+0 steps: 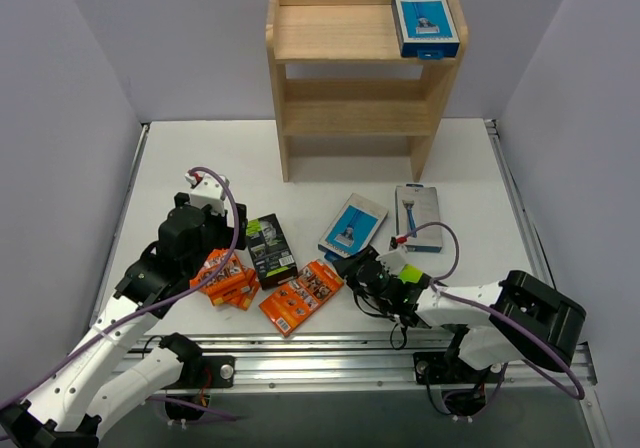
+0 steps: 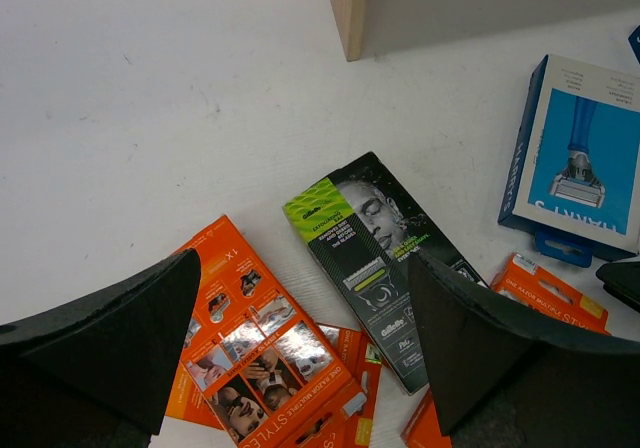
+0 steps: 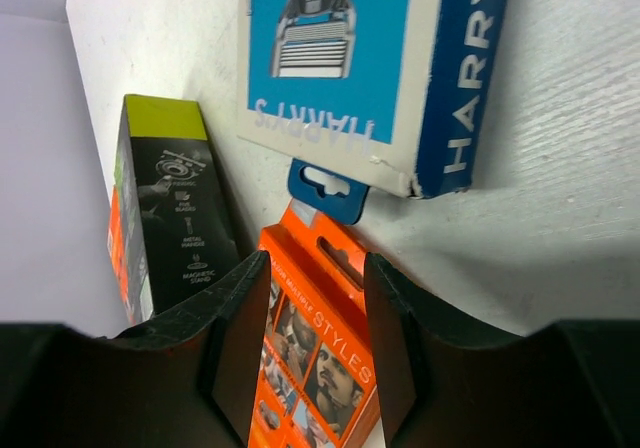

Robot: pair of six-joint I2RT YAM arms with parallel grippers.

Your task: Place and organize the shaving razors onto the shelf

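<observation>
My left gripper is open above the left-hand orange razor packs [image 2: 270, 353] and the black-and-green Gillette box [image 2: 375, 258], holding nothing. My right gripper has its fingers apart over the middle orange pack [image 3: 320, 353], with no object clearly held between them. A blue-and-white Harry's box [image 1: 353, 228] lies flat on the table, its hang tab just beyond the right fingertips. To its right is a grey razor box [image 1: 418, 218]. Another Harry's box [image 1: 427, 23] rests at the right end of the shelf's top level. The right arm mostly covers a green-and-black box [image 1: 411, 274].
The wooden shelf [image 1: 355, 103] stands at the back; the left of its top board and its middle board are bare. Open white table [image 1: 175, 158] lies to the left and back. Walls close in on both sides.
</observation>
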